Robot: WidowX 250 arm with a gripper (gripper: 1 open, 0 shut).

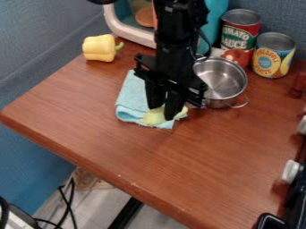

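My black gripper (169,109) is over the folded light-blue cloth (134,97), shut on a pale yellow-green vegetable (156,117), which is held at the cloth's front part. The fingers partly hide the vegetable. A steel pot (223,80) stands just right of the gripper.
A yellow pepper (100,47) sits at the back left of the wooden table (84,121). Cans (274,55) and a toy microwave (129,25) stand at the back. Black appliances line the right edge. The front and left of the table are clear.
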